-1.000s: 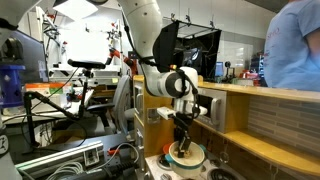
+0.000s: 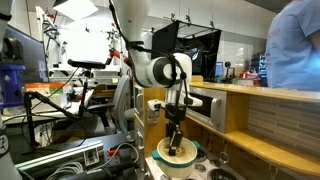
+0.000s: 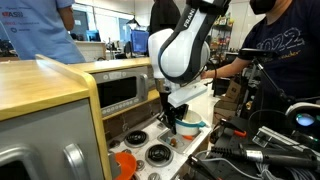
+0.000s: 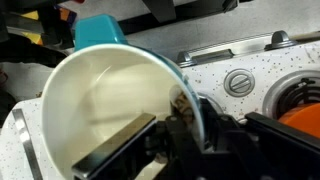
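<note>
A pot point(image 2: 174, 168), cream inside with a teal outside, hangs over the stove counter in exterior view 1, its opening tilted toward that camera. My gripper point(image 2: 175, 143) reaches down to its rim. In the wrist view the pot point(image 4: 85, 95) fills the left half, and the gripper is shut with the pot's rim between its dark fingers. Something brownish point(image 4: 182, 106) shows inside near the rim; its nature is unclear. From exterior view 2 the pot point(image 3: 189, 128) is partly covered by the arm.
An orange dish point(image 3: 126, 162) sits near the burners point(image 3: 159, 154) in exterior view 2. A wooden shelf with a microwave point(image 3: 123, 91) runs along the back of the counter. A sink-like metal basin edge point(image 4: 25, 145) shows at the wrist view's lower left.
Over the last second the arm and pot have moved left and nearer to the exterior view 1 camera. Little else differs from a second ago.
</note>
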